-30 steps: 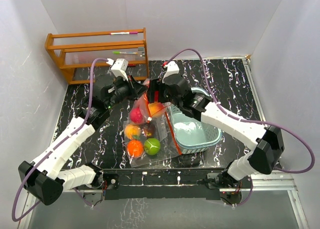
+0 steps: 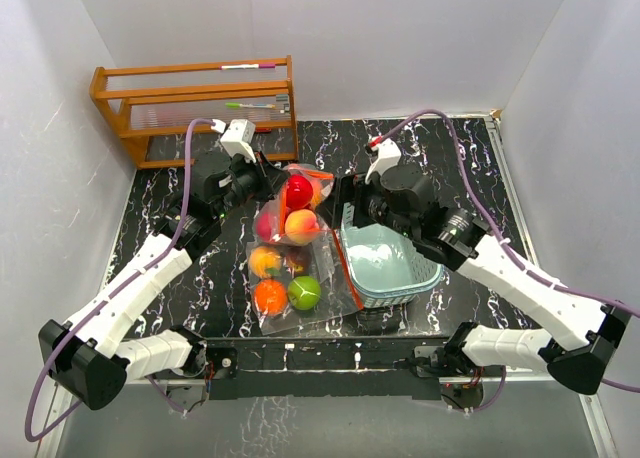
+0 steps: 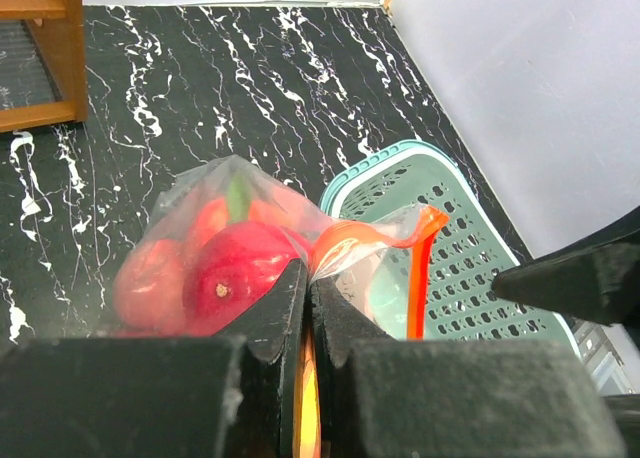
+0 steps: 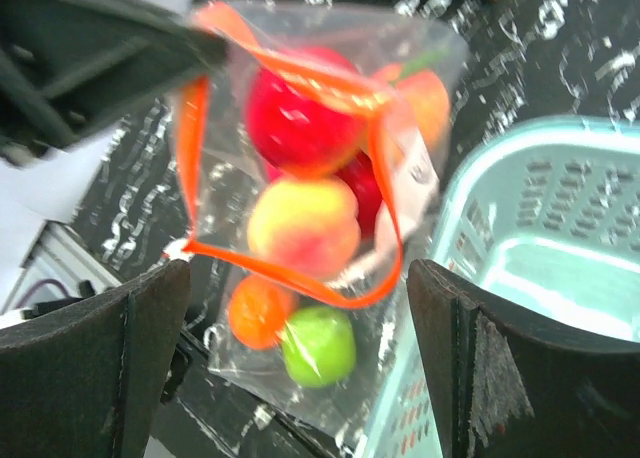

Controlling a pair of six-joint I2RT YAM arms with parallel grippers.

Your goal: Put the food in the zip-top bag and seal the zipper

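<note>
Clear zip top bag (image 4: 420, 168) stands with its orange-rimmed mouth gaping; inside are a red fruit (image 4: 300, 113), a peach (image 4: 303, 226) and a red-orange fruit with a green leaf (image 3: 237, 203). My left gripper is shut on the bag's orange rim (image 3: 350, 234), pinching thin plastic at the mouth's far-left side. To the right of the mouth, my right gripper stands open, its fingers apart and nothing held between them. A second clear bag (image 2: 330, 313) lies flat in front with an orange fruit (image 2: 270, 297), a green apple (image 2: 304, 292) and others under the plastic.
A pale green basket (image 2: 385, 253), seemingly empty, sits just right of the bags, under my right arm. At the back left rises a wooden rack (image 2: 200, 93) with pens. Dark marbled table (image 3: 270, 78) is free behind the bag.
The right gripper was over the bag's mouth and has drawn back to the right, away from it. More of the red fruit and peach now shows. The left gripper stays nearly in place.
</note>
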